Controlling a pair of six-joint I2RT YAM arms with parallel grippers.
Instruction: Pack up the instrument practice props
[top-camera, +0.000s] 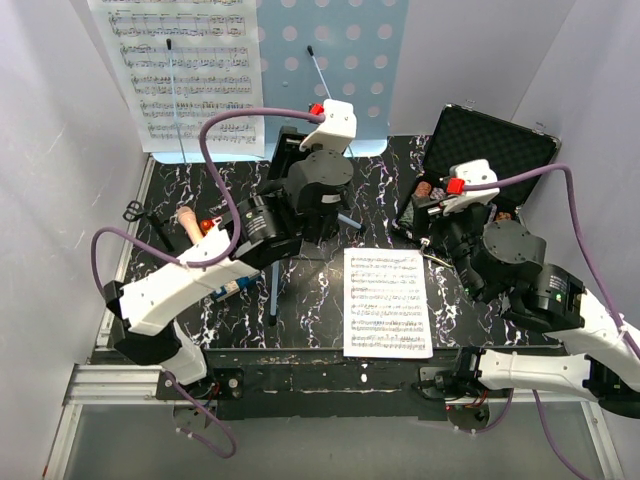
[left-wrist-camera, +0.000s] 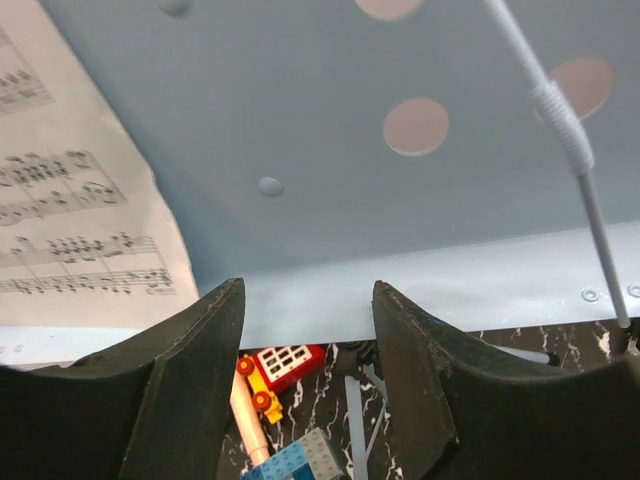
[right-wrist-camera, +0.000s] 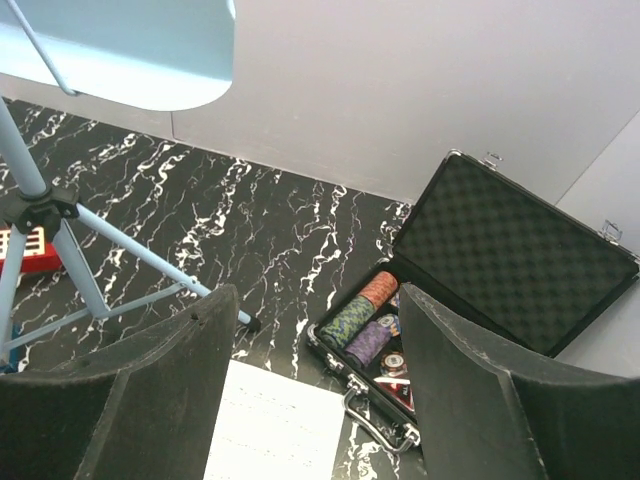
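A light blue music stand (top-camera: 330, 40) holds printed sheet music (top-camera: 190, 80). In the left wrist view, the stand's plate (left-wrist-camera: 300, 180) fills the upper area, with a thin rod (left-wrist-camera: 590, 200) at right. My left gripper faces its lower edge, fingers apart with nothing visible between. My right gripper hangs open above the right of the table, facing an open black case (right-wrist-camera: 510, 250) with rolled chip stacks (right-wrist-camera: 355, 315). A loose music sheet (top-camera: 386, 300) lies at front centre; the stand's tripod (right-wrist-camera: 130, 245) stands behind it.
At left lie a red toy (left-wrist-camera: 290, 365), a wooden-handled item (top-camera: 188, 222), a blue box (left-wrist-camera: 295, 460) and a black stand (top-camera: 150, 225). Grey walls border the table; bare marble shows behind the case's left side.
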